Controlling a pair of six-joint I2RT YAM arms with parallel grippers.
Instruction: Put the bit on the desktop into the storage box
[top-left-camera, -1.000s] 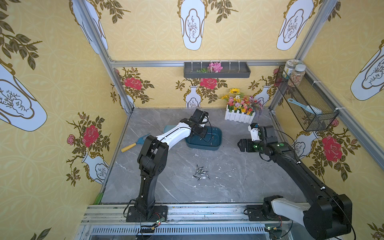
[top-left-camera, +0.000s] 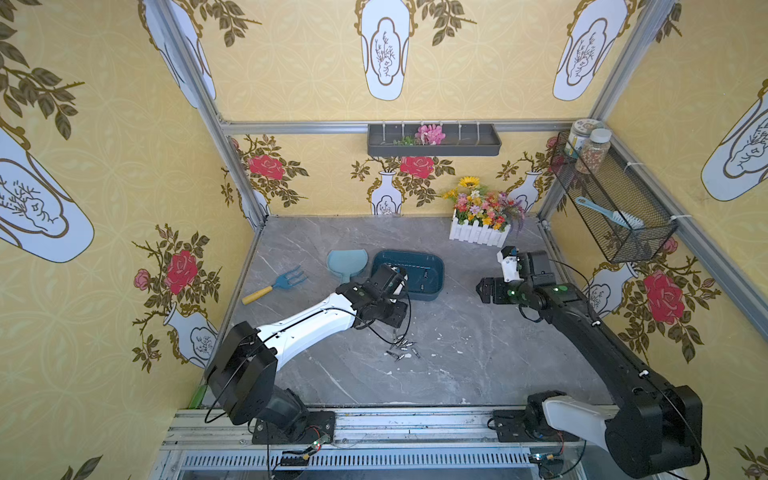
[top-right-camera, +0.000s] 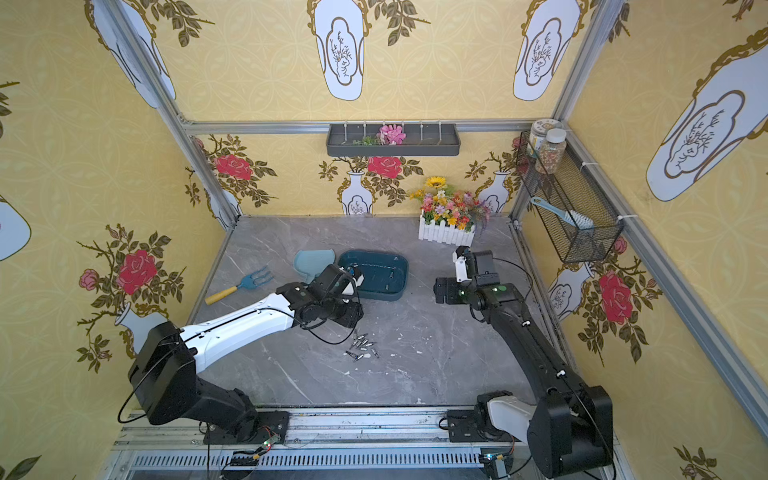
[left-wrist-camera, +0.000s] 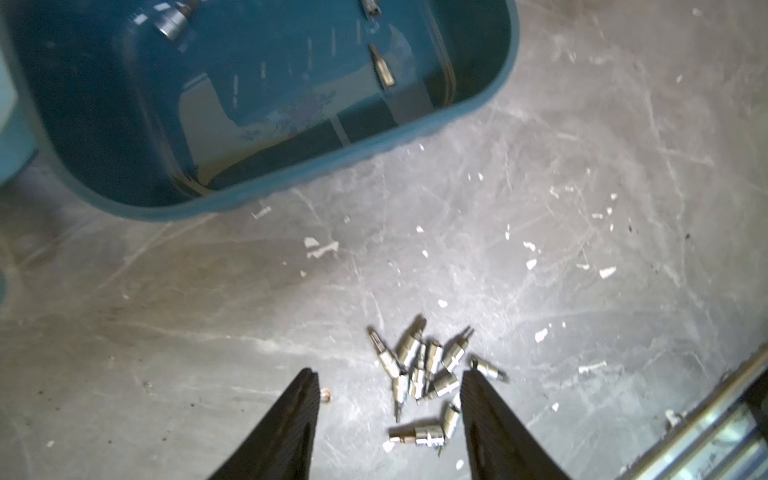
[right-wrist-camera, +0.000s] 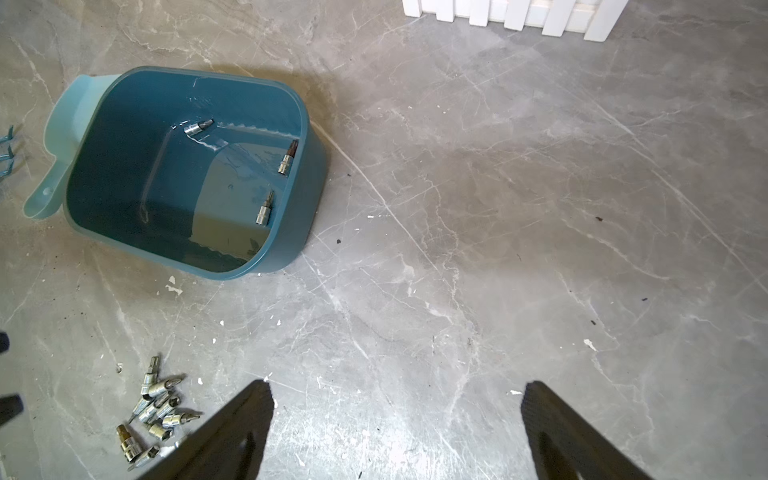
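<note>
Several silvery screwdriver bits lie in a loose cluster (left-wrist-camera: 424, 364) on the grey desktop, in front of the dark blue storage box (left-wrist-camera: 280, 176). Inside that box, a few bits rest on the floor; one bit (right-wrist-camera: 264, 209) is near its right wall. My left gripper is open above the desktop, with the cluster seen between and beyond its fingers and nothing held. In the right wrist view my right gripper stands open over bare desktop, to the right of both box and bits, also empty.
A light blue dustpan (top-left-camera: 346, 261) lies against the box's left side, with a yellow-handled blue fork (top-left-camera: 276, 285) farther left. A white flower planter (top-left-camera: 479, 232) stands at the back right. The desktop right of the bits is free.
My left arm has come back from above the storage box toward the front, so its gripper is now close to the bit cluster. The right arm and the bits look unmoved.
</note>
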